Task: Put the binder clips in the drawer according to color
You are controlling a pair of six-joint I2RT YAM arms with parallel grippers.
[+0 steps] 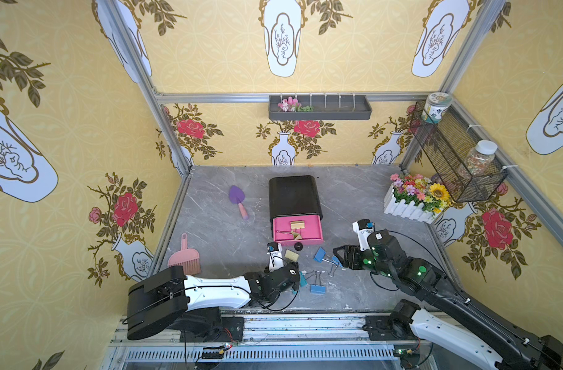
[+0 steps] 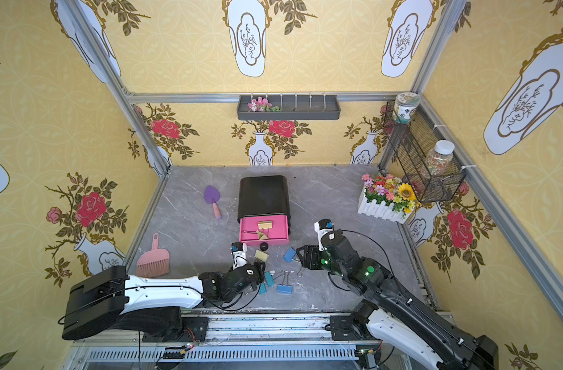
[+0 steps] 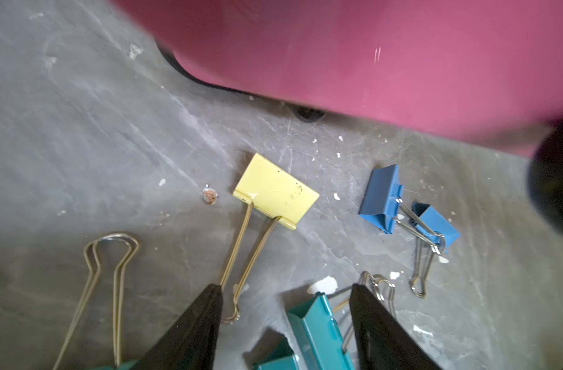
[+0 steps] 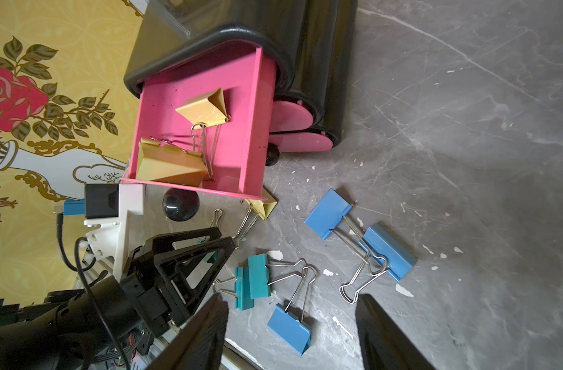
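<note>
A black drawer unit (image 1: 295,194) has its top pink drawer (image 4: 252,123) pulled out. Two yellow clips lie inside, one of them this yellow clip (image 4: 204,109). On the table before the drawer lies another yellow clip (image 3: 276,191). My left gripper is over it, fingers apart and nothing held, the clip's wire handles pointing toward the left finger. Teal clips (image 3: 321,336) sit close to that gripper. To the right are two blue clips (image 4: 327,214) with tangled handles, and a third blue clip (image 4: 289,328) lies nearer the front. My right gripper hangs above the table, open and empty.
Two lower drawers (image 4: 300,141) are shut. A pink dustpan brush (image 1: 184,257) and a purple trowel (image 1: 237,196) lie to the left. A flower box (image 1: 411,206) stands at the right. Table right of the drawer unit is clear.
</note>
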